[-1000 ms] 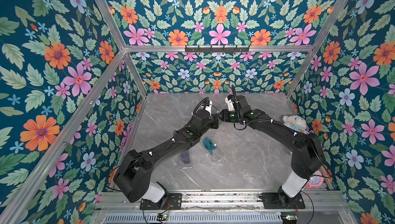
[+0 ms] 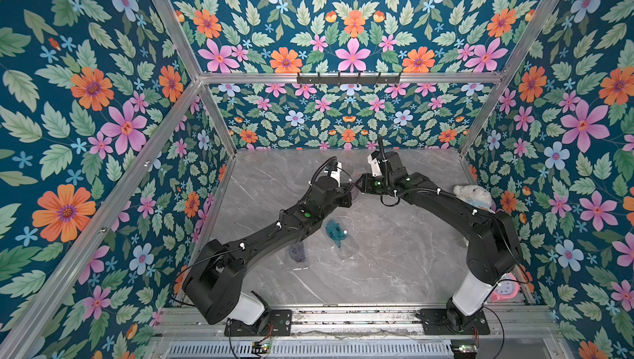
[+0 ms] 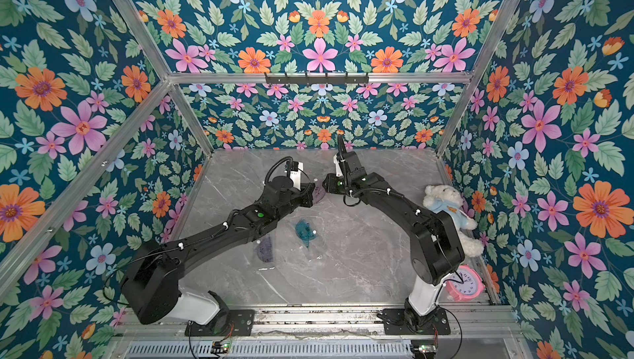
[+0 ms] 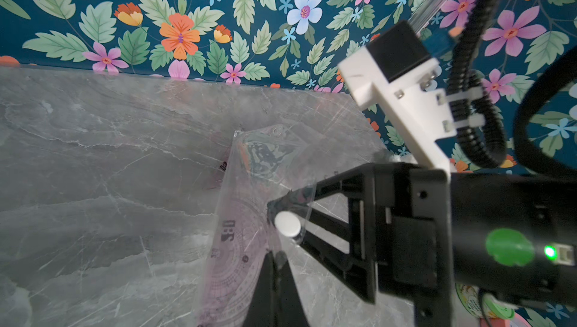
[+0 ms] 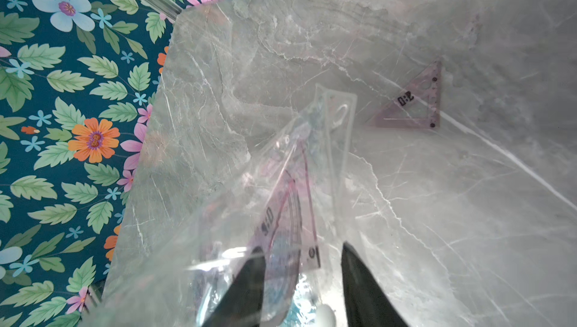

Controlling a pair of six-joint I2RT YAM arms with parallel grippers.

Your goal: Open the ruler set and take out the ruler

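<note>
A clear plastic ruler sleeve with pink rulers inside hangs between my grippers over the table's centre; in the left wrist view the sleeve [image 4: 231, 242] rises from my left gripper, whose fingertips are shut on it. My right gripper is open at the sleeve, fingers apart, partly seen through the film. The right gripper's fingers also show behind the sleeve in the left wrist view. A loose pink triangle ruler [image 5: 414, 104] lies on the table beyond.
Teal [image 3: 304, 232] and purple [image 3: 264, 250] items lie in front. A plush bear [image 3: 469, 240] and pink clock [image 3: 464, 283] sit along the right edge. The back-left table is clear.
My right gripper has drawn slightly rightward, away from the left one, over the last second. The left arm is nearly still.
</note>
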